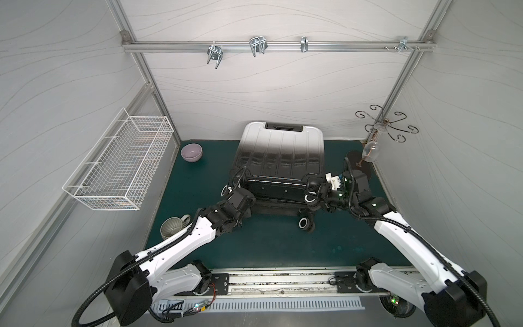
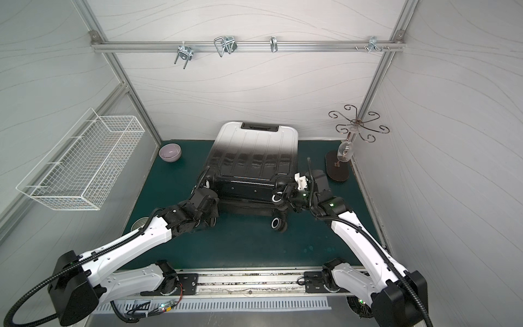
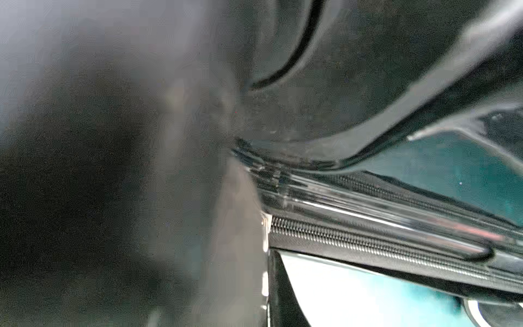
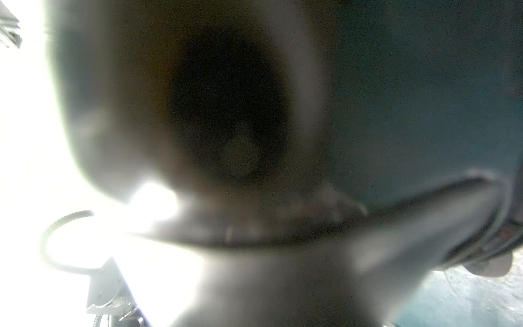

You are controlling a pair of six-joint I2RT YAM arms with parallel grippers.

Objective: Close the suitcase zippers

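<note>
The suitcase (image 1: 280, 155), silver fading to black, lies on the green table with its wheeled end toward me. My left gripper (image 1: 227, 190) is at its near left corner, shut, its tips hidden behind the wrist in the top views. Close up, the left wrist view shows a black zipper track (image 3: 348, 239) running along the suitcase edge. At the near right corner, beside a wheel (image 1: 310, 198), my right gripper (image 2: 281, 195) is shut against the suitcase. Blur in the right wrist view hides exactly what lies between its fingers. No zipper pull can be made out.
Another wheel (image 1: 306, 222) sticks out toward me. A mug (image 1: 172, 227) stands by the left arm and a purple bowl (image 1: 191, 152) at the back left. The dark oval board (image 2: 337, 166) lies at right. Bare table lies in front.
</note>
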